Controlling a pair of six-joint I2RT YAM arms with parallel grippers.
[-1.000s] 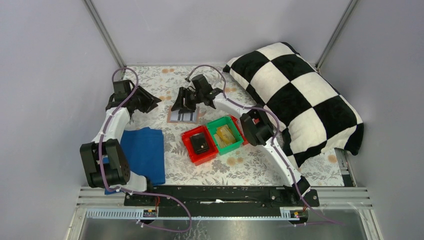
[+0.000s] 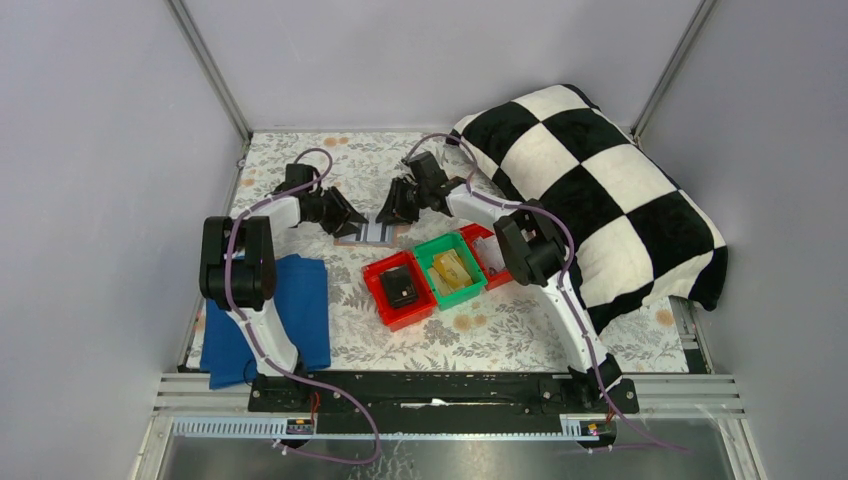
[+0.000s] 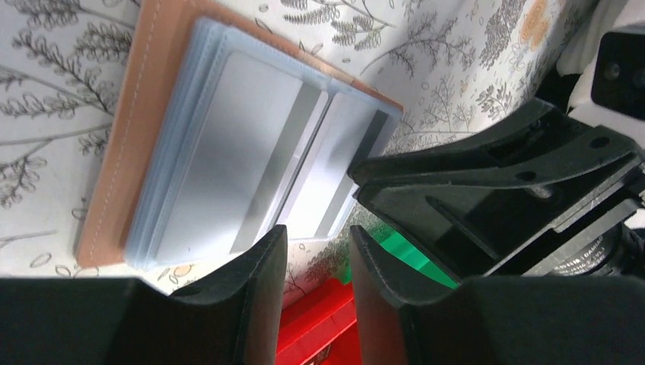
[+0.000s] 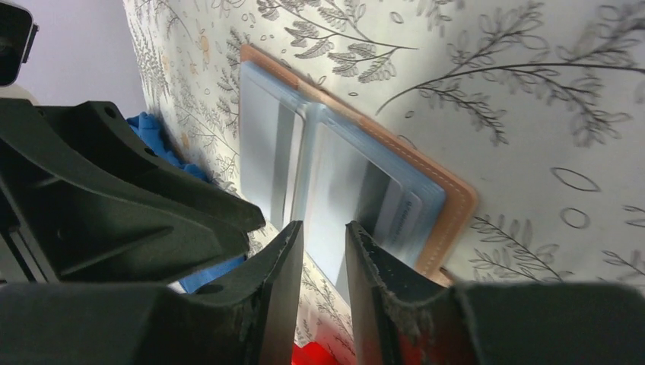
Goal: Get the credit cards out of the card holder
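Note:
The card holder [image 2: 375, 234] lies opened flat on the patterned cloth, with a tan border and clear plastic sleeves. In the left wrist view its wide sleeve [image 3: 228, 148] holds white cards with a grey stripe. My left gripper hovers just above the holder's near edge, fingers part open and nothing between them. From the other side my right gripper stands over the stacked sleeves [image 4: 342, 179], also part open. Its fingertips look close to the plastic; whether they touch I cannot tell. Both grippers face each other closely, and each shows in the other's wrist view.
A red bin [image 2: 408, 317] with a black wallet [image 2: 398, 286] and a green bin [image 2: 462, 295] with yellow packets stand just in front. A checkered pillow [image 2: 610, 190] fills the right side. A blue cloth [image 2: 300, 310] lies front left.
My left gripper has moved right from beside the holder to over its left part. The right gripper has shifted right across the holder. The holder itself has not visibly moved.

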